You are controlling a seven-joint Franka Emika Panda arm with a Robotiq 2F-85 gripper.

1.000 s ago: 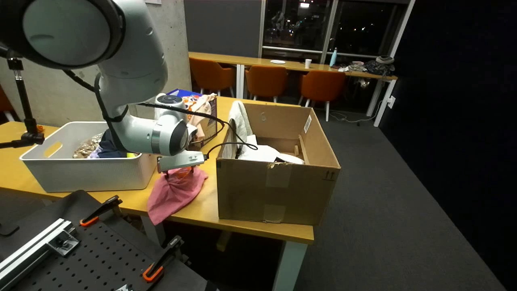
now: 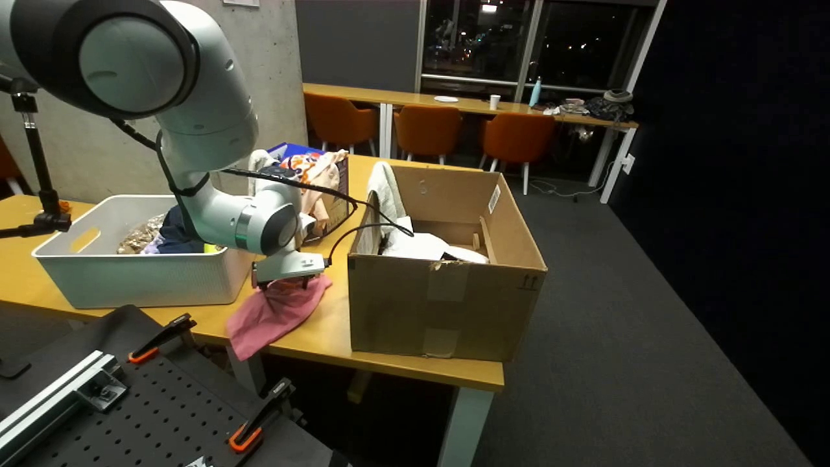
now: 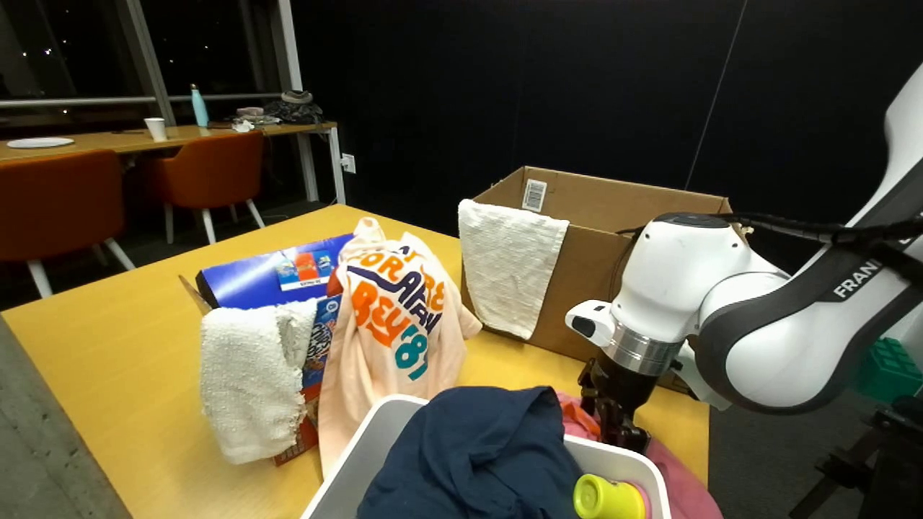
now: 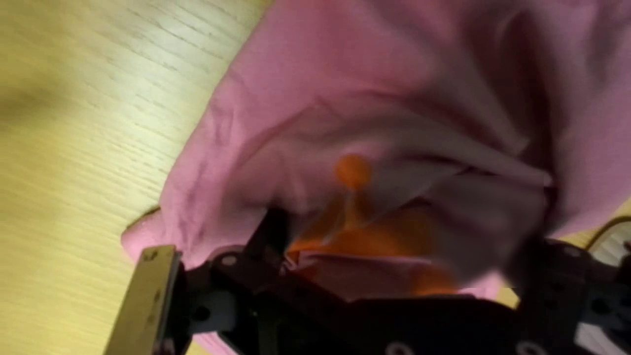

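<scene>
A pink cloth (image 2: 280,315) with an orange print (image 4: 378,239) lies crumpled on the table, one end draping over the front edge. Low over it, pointing down, is my gripper; its fingers are spread wide, with folds of the cloth and the orange patch between them. In exterior view 2 the gripper (image 3: 619,432) is partly behind the white bin (image 3: 597,450), so its tips are hard to make out. Whether the fingertips touch the cloth I cannot tell.
Left of the cloth stands the white bin with a navy cloth (image 3: 476,454) and a yellow container (image 3: 606,497). A large cardboard box (image 2: 443,311) is at the right, a white towel (image 3: 510,259) over its side. Behind, a peach shirt (image 3: 394,320) drapes over a blue-edged box (image 3: 251,277).
My gripper has come down closer to the table, into the pink cloth. The cloth looks flatter and its hanging end has shifted slightly left.
</scene>
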